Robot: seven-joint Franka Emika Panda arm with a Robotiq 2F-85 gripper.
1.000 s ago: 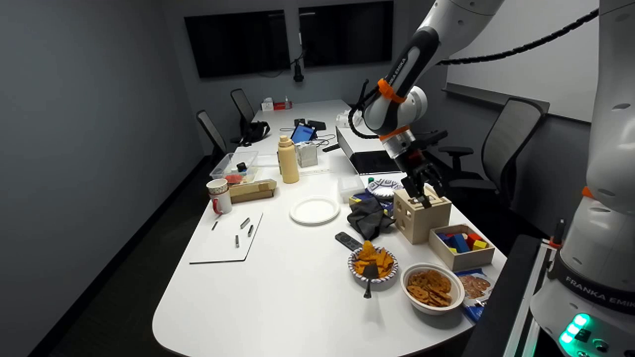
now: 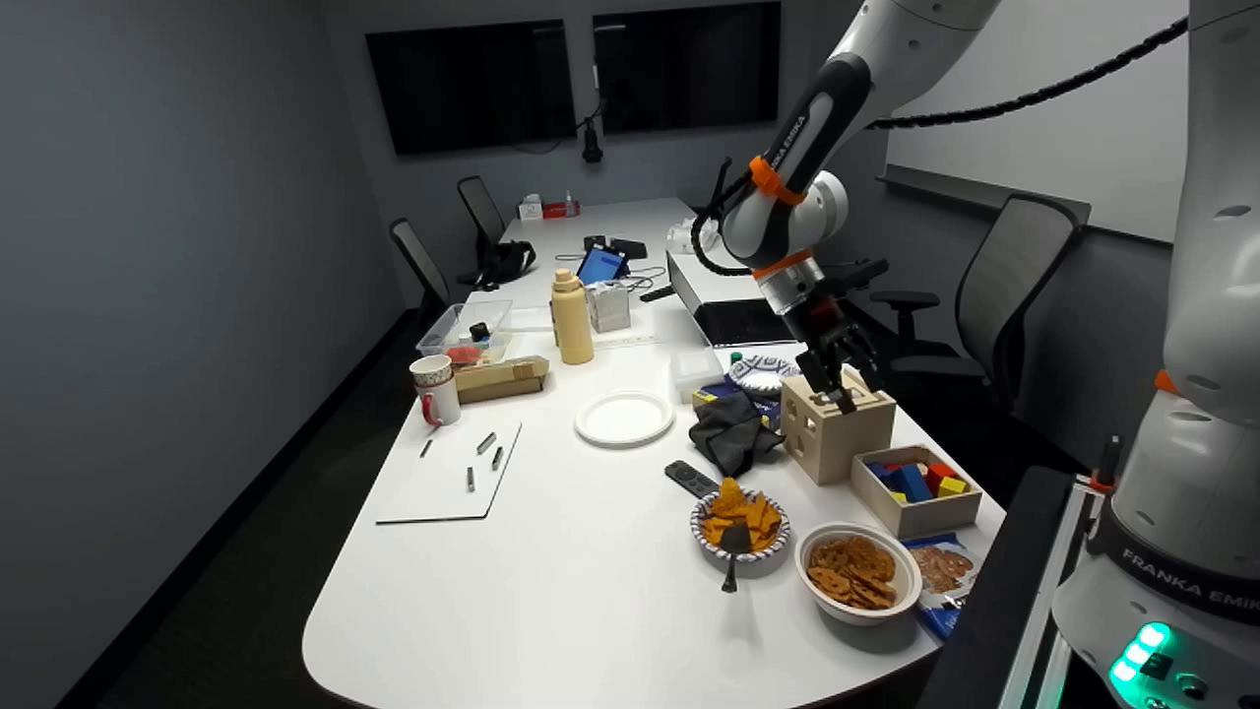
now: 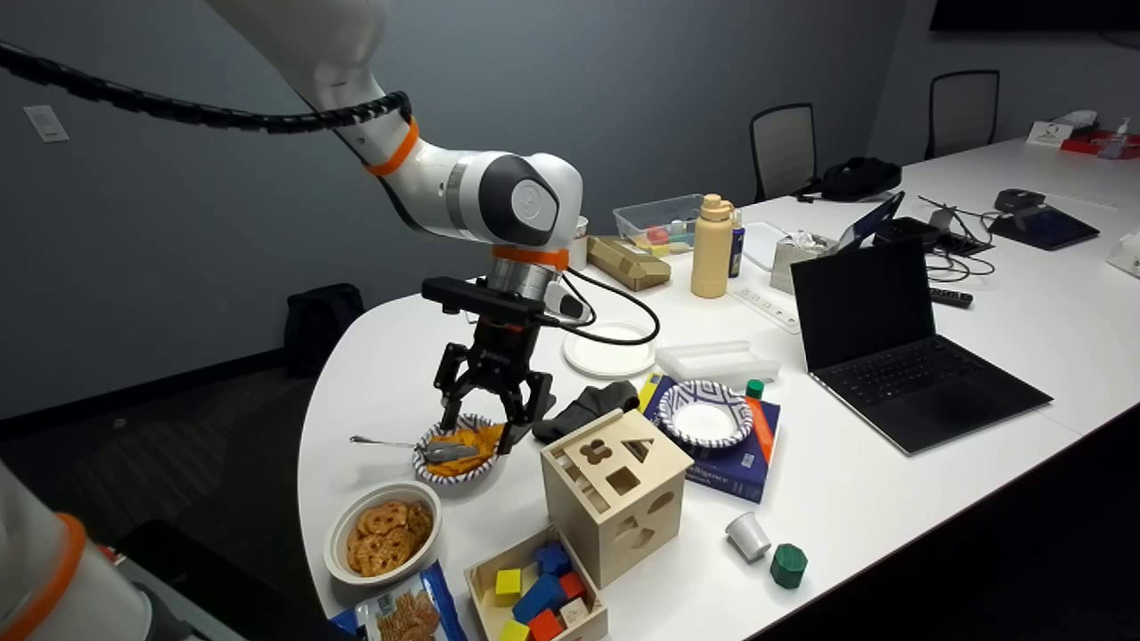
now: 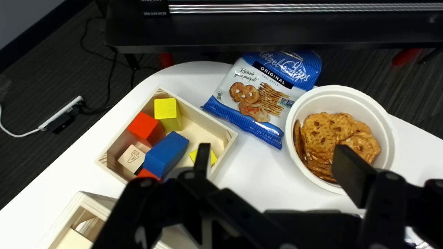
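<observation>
My gripper [image 3: 477, 433] is open above the table, its fingers wide apart and nothing held between them. In the wrist view the left fingertip [image 4: 203, 159] overlaps the edge of a wooden tray [image 4: 226, 155], and the right finger [image 4: 353, 174] partly covers a white bowl [image 4: 292, 120] of pretzel crisps [image 4: 328, 137]. Inside the tray lie colored blocks, among them a blue block [image 4: 168, 153] and a yellow block [image 4: 166, 112]. Beside it stands a wooden shape-sorter box [image 3: 598, 523]. A patterned bowl of orange chips [image 2: 738, 520] has a spoon [image 2: 732, 549] resting in it.
A blue pretzel bag [image 4: 261, 95] lies between tray and bowl at the table edge. Near the sorter are a dark cloth [image 2: 734, 433], a blue book [image 3: 737, 475], a silver cup [image 3: 748, 536] and a green block [image 3: 788, 566]. Free table surrounds the white plate [image 2: 623, 418].
</observation>
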